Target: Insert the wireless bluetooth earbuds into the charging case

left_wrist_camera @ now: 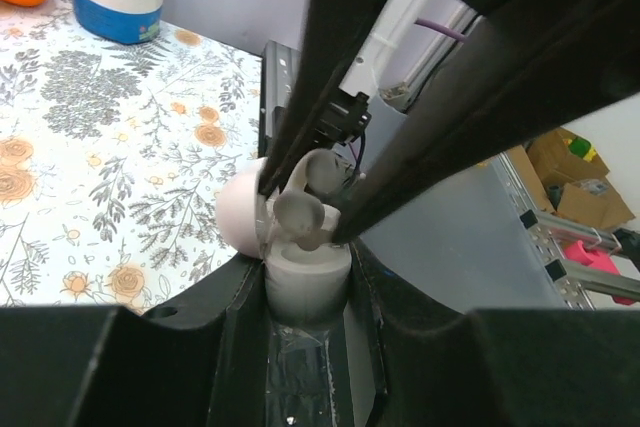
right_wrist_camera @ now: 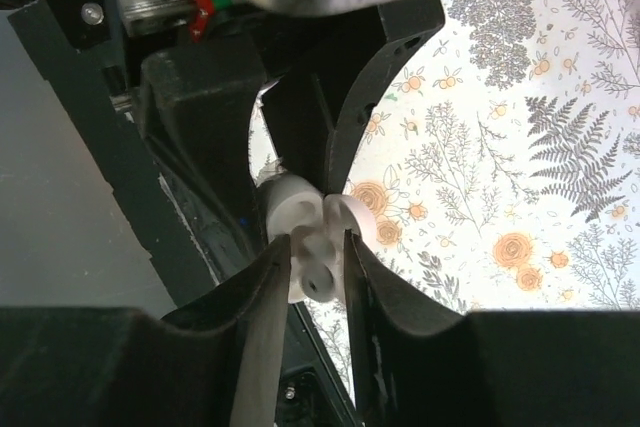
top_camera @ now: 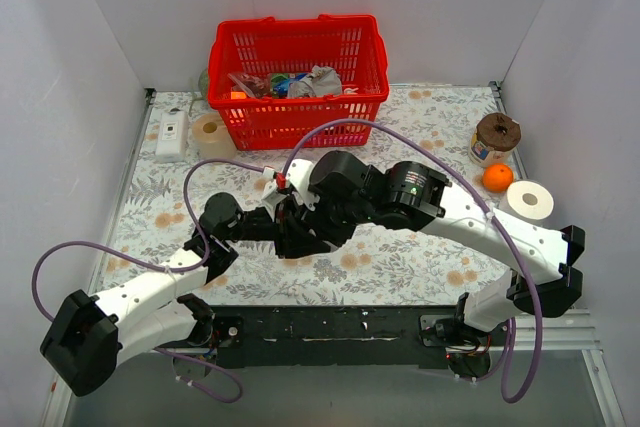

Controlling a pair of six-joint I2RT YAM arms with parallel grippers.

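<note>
Shut on the white charging case (left_wrist_camera: 308, 282), my left gripper holds it up off the table. The case's lid (left_wrist_camera: 240, 209) stands open to one side. Rounded earbud ends (left_wrist_camera: 299, 212) show at the case's mouth. My right gripper reaches in from above, its fingers part open on either side of the earbud ends (right_wrist_camera: 318, 283). Some gap shows between them and its fingers. How deep the earbuds sit in the case cannot be made out. From above, both grippers (top_camera: 300, 230) meet and largely hide the case.
At the back stands a red basket (top_camera: 300, 127) with several items in it. A white power strip (top_camera: 172, 135) and a tape roll (top_camera: 212, 136) are at back left. A can (top_camera: 495, 137), an orange (top_camera: 497, 177) and a white roll (top_camera: 527, 201) line the right side. The table's centre front is clear.
</note>
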